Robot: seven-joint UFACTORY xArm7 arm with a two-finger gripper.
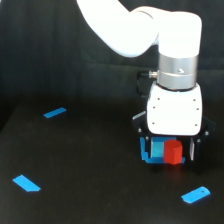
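Note:
At the right, my gripper (175, 142) points down over a red block (173, 152) and a light blue block (157, 149), which sit side by side. Around and behind them shows a darker blue piece (145, 152); whether it is a tray or a marking I cannot tell. The white gripper body covers the upper part of the blocks. Dark finger parts show on both sides of them, but how the fingers stand, and whether they touch a block, is not clear.
Blue strips lie flat on the black table: one at the back left (55, 113), one at the front left (26, 184), one at the front right (196, 195). The table's middle and left are otherwise clear. A dark curtain (60, 60) hangs behind.

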